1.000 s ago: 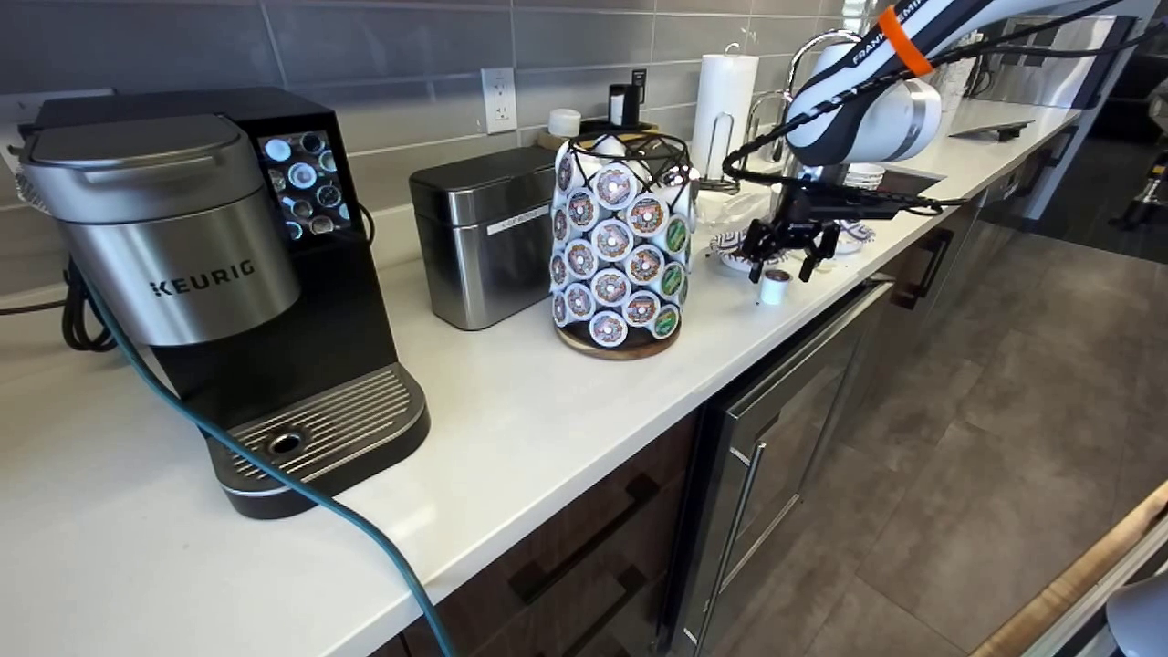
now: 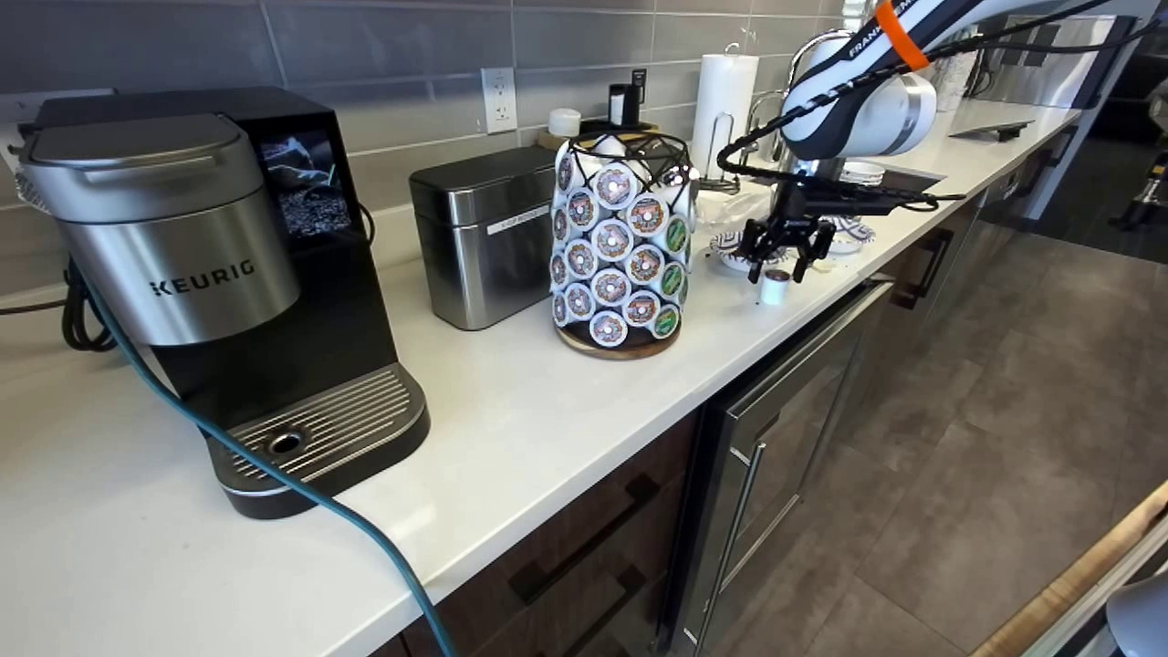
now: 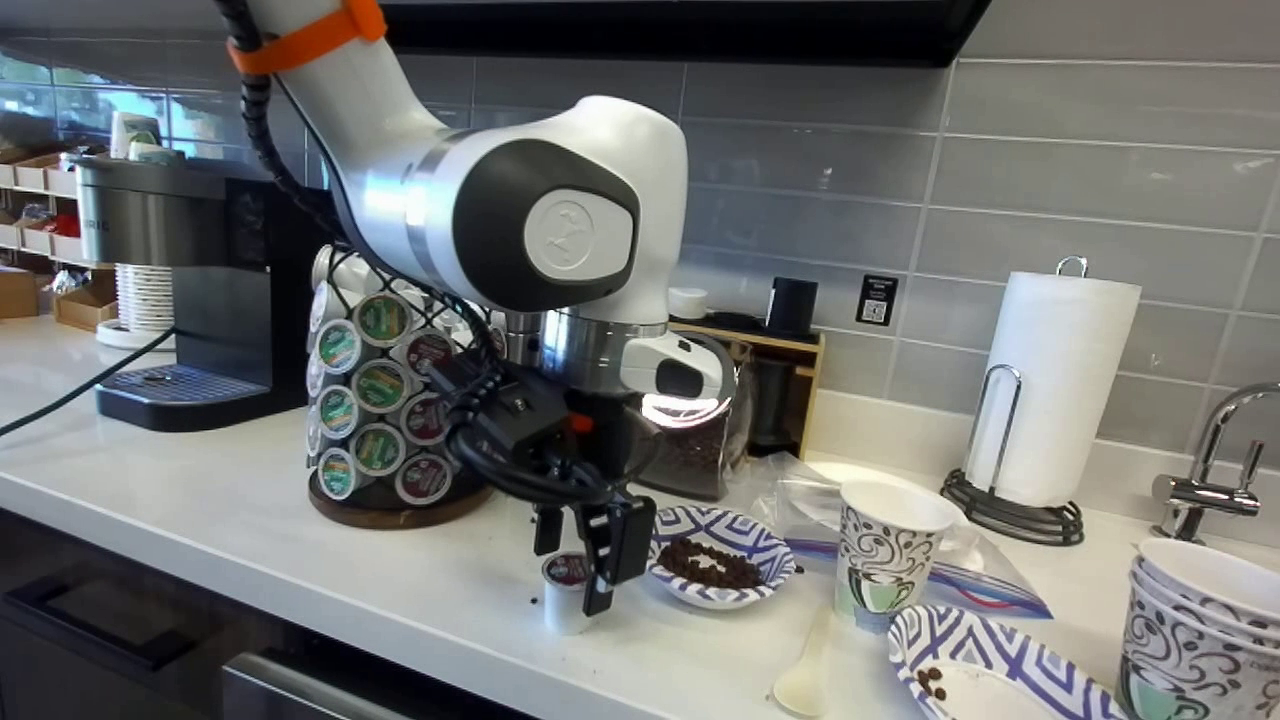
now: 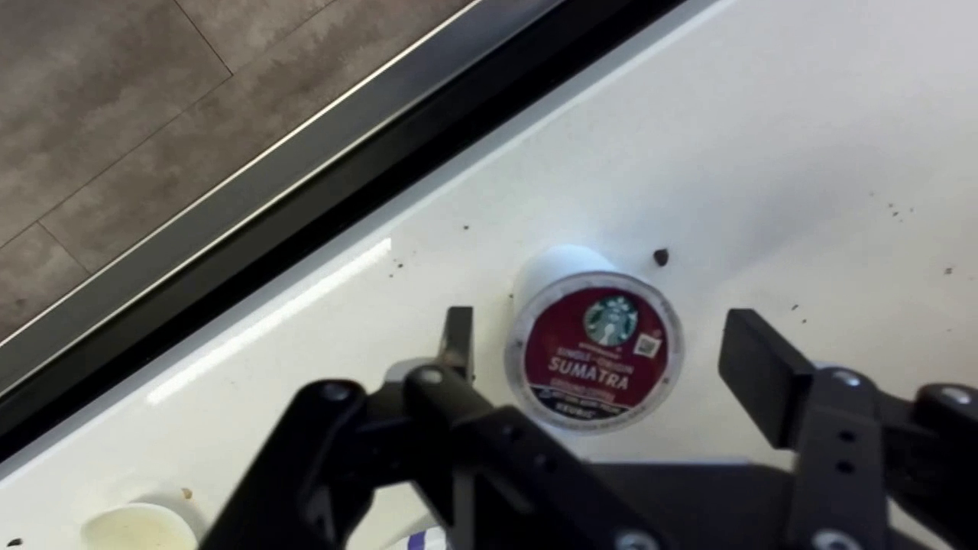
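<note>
A white coffee pod (image 4: 594,353) with a dark red Sumatra lid stands on the counter near its front edge. In the wrist view it lies between the two fingers of my gripper, with bare counter showing on both sides of it. The fingers are apart and do not appear to touch the pod. From the side, the same pod (image 3: 565,600) sits beneath and beside my gripper (image 3: 573,566), partly covered by one finger. The far view also has the pod (image 2: 774,288) just below the gripper (image 2: 784,268).
A pod carousel (image 2: 613,257) and a Keurig machine (image 2: 197,274) stand along the counter. Close by the pod is a patterned bowl (image 3: 720,554) of coffee beans, with a paper cup (image 3: 885,552) and a spoon (image 3: 800,684) beyond. Counter between carousel and Keurig has a stainless steel bin on it.
My gripper's fingers stand slightly closer together than a second ago, and the arm has shifted very little. The pod has stayed in place. The Keurig's screen picture has changed.
</note>
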